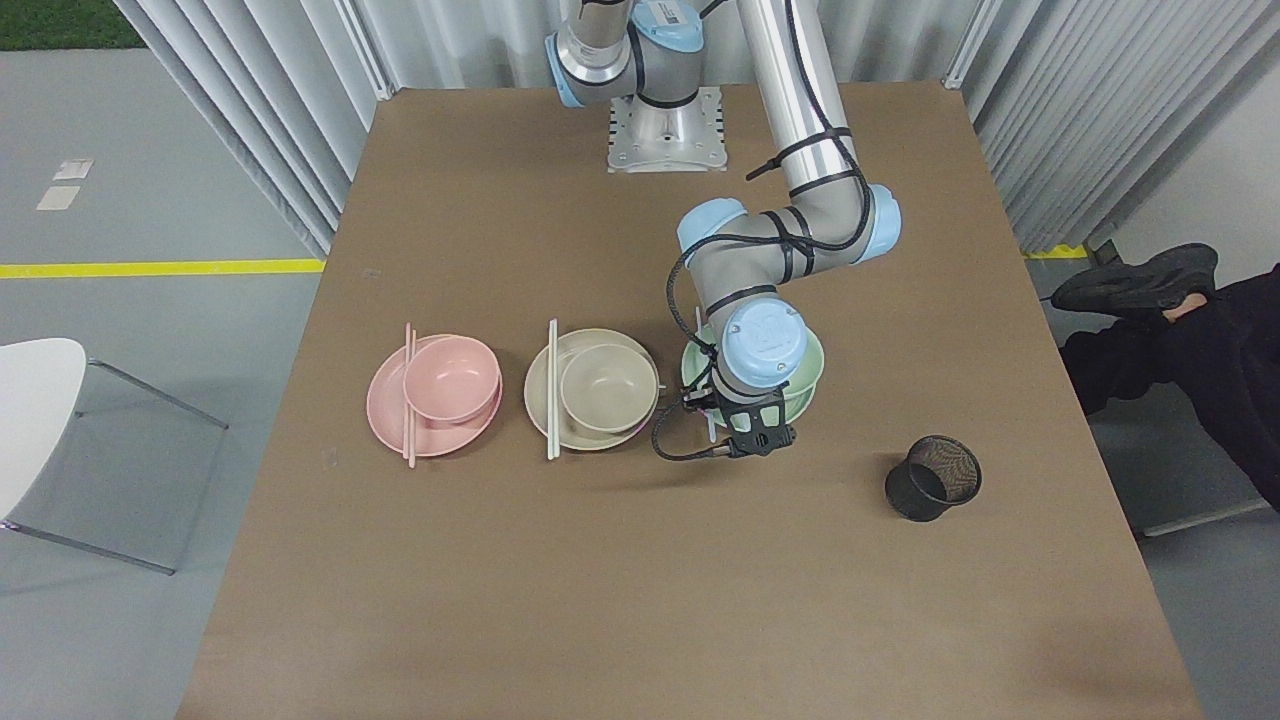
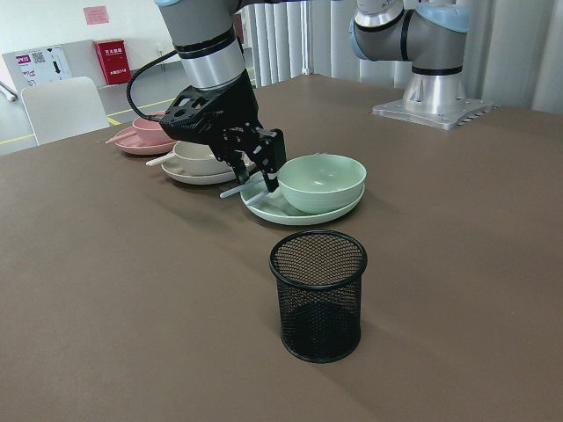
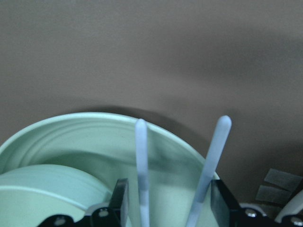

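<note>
My gripper (image 2: 257, 173) hangs low over the mint green plate (image 2: 296, 217) beside its mint bowl (image 2: 322, 180); in the wrist view its fingers stand open around pale chopsticks (image 3: 142, 170) lying on the plate, one upright in view and one slanting at the right finger. Whether they touch the fingers I cannot tell. The cream plate with bowl (image 1: 609, 386) and white chopsticks (image 1: 553, 384) is to the left, then the pink plate with bowl (image 1: 450, 378) and pink chopsticks (image 1: 410, 396).
A black mesh pen cup (image 1: 933, 479) stands right of the plates, nearer the front. The table (image 1: 684, 576) is clear in front and behind the plates. A person's legs show beyond the right edge.
</note>
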